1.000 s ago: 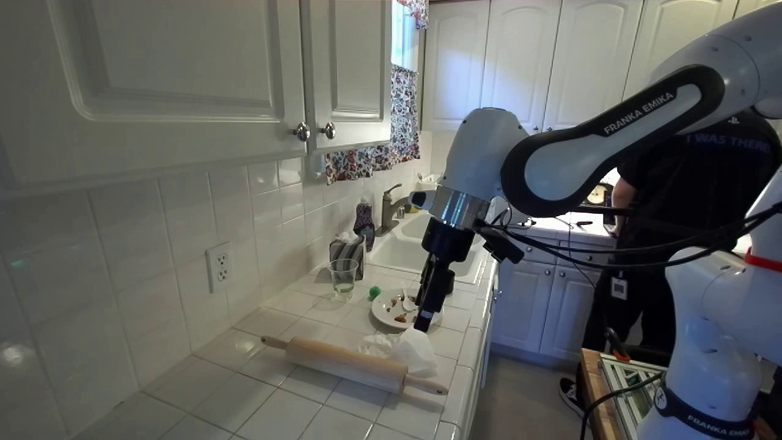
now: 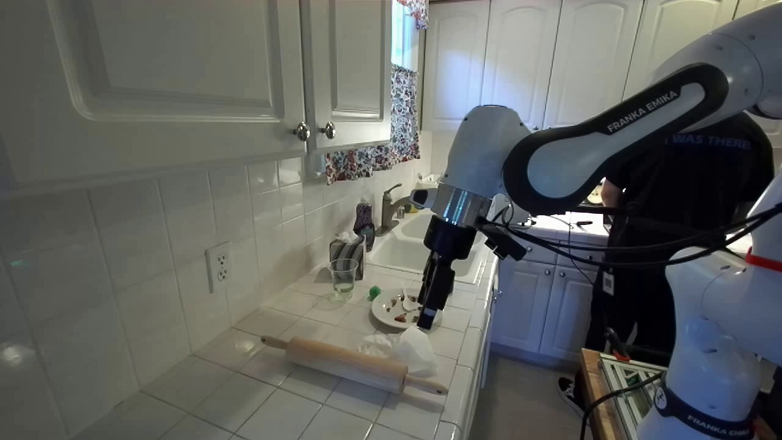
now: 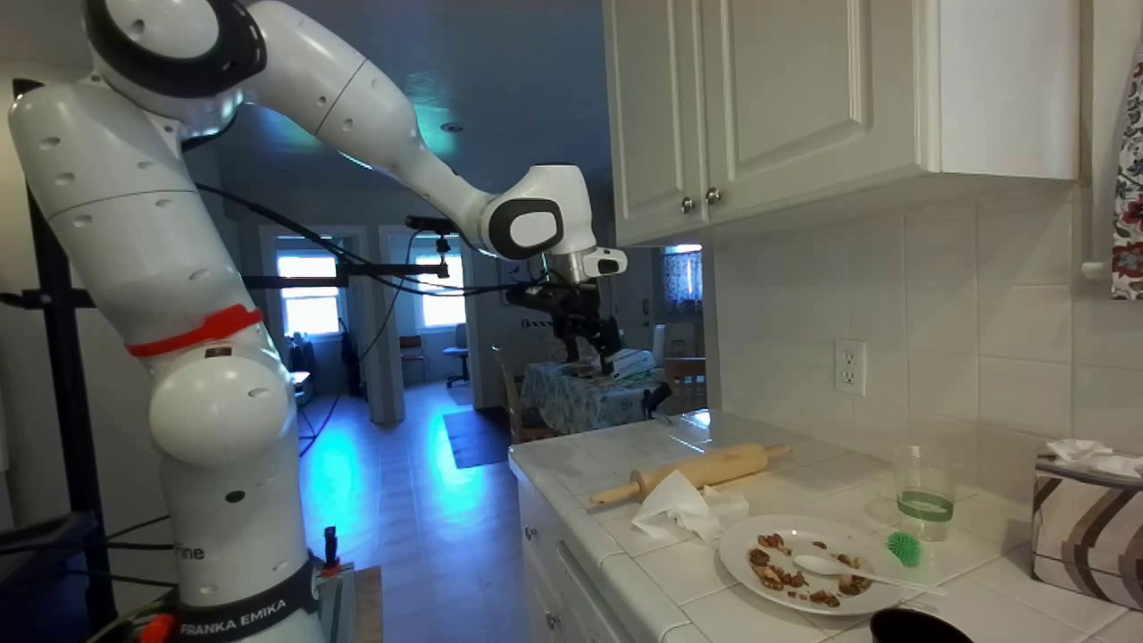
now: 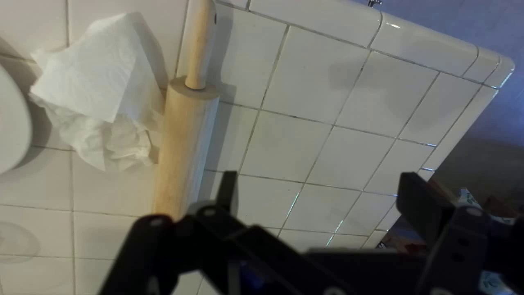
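Observation:
My gripper is open above the counter, its two dark fingers wide apart and only bare tile showing between them. In the wrist view a wooden rolling pin point(image 4: 184, 142) lies just left of the left finger. Beside the pin is a crumpled white paper towel point(image 4: 98, 88). A white plate point(image 3: 739, 579) holds brown food scraps point(image 3: 780, 577), with a white plastic spoon point(image 3: 846, 568) resting across it. From the first exterior view, the gripper point(image 2: 427, 311) appears in front of the plate and over the towel; its height is hard to tell.
A clear cup point(image 3: 923, 498), a spiky green ball point(image 3: 903, 548) and a striped tissue box point(image 3: 1093, 536) stand near the wall. A dark cup point(image 3: 916, 627) is close to the plate. The sink point(image 2: 396, 249) lies beyond. Tiles past the rolling pin are clear.
The gripper has barely moved. The person in the background has shifted a little to the left. Objects on the counter have stayed where they were.

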